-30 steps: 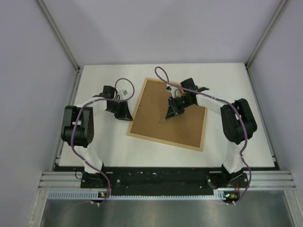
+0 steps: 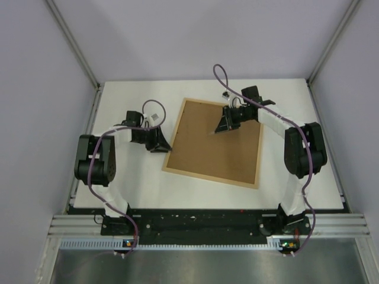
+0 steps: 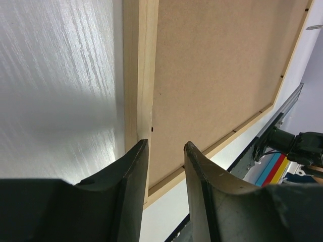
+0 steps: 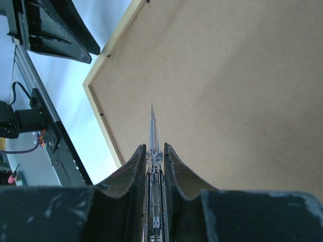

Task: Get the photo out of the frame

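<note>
A square wooden frame [image 2: 210,185] lies on the white table with its plain brown backing board [image 2: 207,154] facing up; small dark tabs sit along its inner edge. No photo shows. My left gripper [image 2: 166,148] is at the frame's left edge near the lower corner, fingers parted above the wooden strip [image 3: 146,75]. My right gripper is shut on a thin pointed tool with a clear handle [image 4: 154,131], held over the board toward its upper right in the top view.
Bare white table [image 2: 130,183] surrounds the frame. Metal rails and the arms' mounts line the front edge; grey walls stand at the sides and back.
The right gripper has moved up and to the right with the tool. The frame has shifted slightly right, and the left gripper slightly right and down with it.
</note>
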